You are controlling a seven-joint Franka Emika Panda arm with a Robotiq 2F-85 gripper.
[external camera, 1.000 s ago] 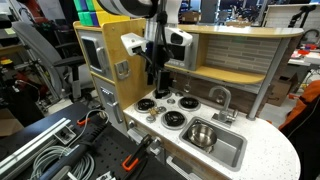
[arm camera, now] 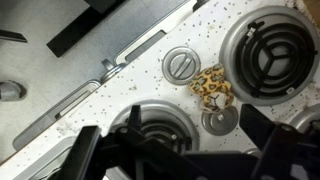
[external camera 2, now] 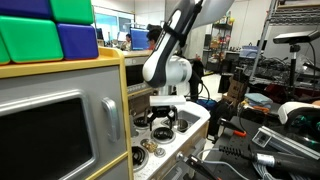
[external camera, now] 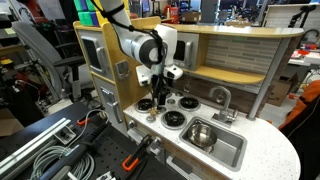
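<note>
A small tan toy with dark spots [arm camera: 210,85] lies on the white speckled countertop, among the stove burners and knobs. In the wrist view it sits above and between my two dark fingers. My gripper is open with nothing between its fingers, above a black coil burner [arm camera: 160,125]. From the side, the gripper [external camera: 157,99] hangs over the stove area. The toy is small and hard to make out in the exterior views.
A silver knob [arm camera: 181,65] is beside the toy, and another black coil burner [arm camera: 268,55] is nearby. A metal pot [external camera: 202,134] stands in the sink [external camera: 228,148]. A wooden shelf [external camera: 235,75] runs behind the stove; a cabinet [external camera 2: 60,125] flanks it.
My arm has come down toward the stove, bringing the gripper lower over the burners. The pot and sink look unmoved.
</note>
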